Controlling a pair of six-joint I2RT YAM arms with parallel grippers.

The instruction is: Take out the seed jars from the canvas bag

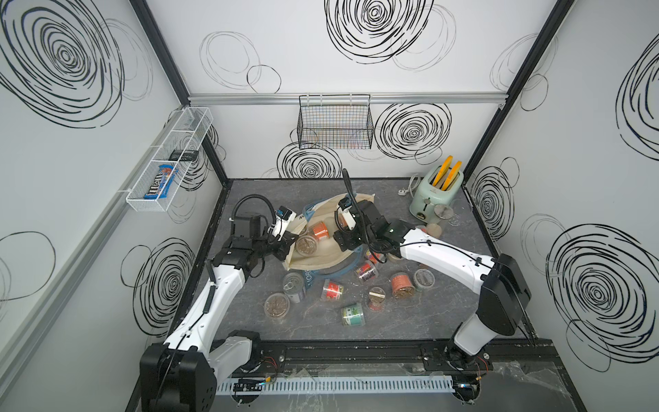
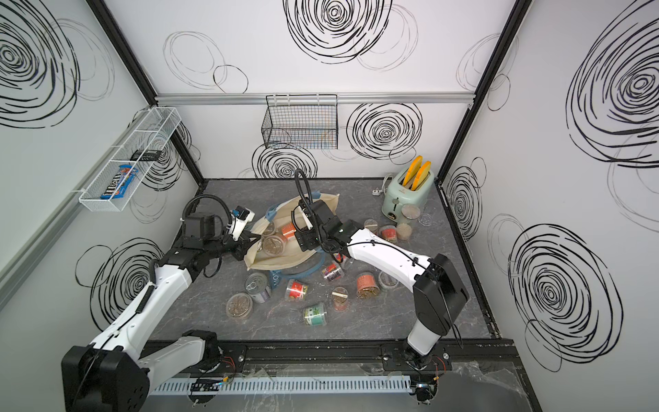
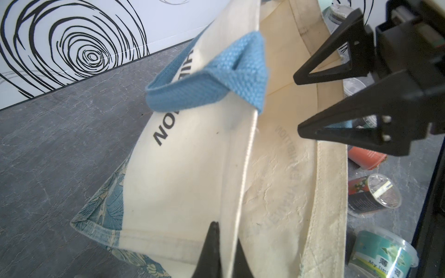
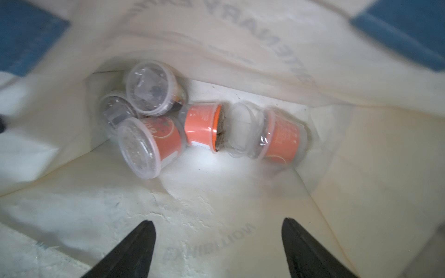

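The cream canvas bag (image 1: 329, 254) with blue handles lies open at the table's middle. My left gripper is shut on the edge of the bag, at its left end. My right gripper stands open above the bag's mouth, nothing between its fingers. Inside are several clear-lidded seed jars, among them a jar with an orange label (image 4: 199, 122), another on the right (image 4: 280, 139), a larger one (image 4: 157, 143) and two with dark contents at the back left.
Several jars lie loose in front and right of the bag, including a green-labelled jar (image 1: 353, 314) and a metal-grey container (image 1: 293, 287). A toaster (image 1: 425, 202) stands at the back right. Wire baskets (image 1: 335, 123) hang on the walls. The table's back left is clear.
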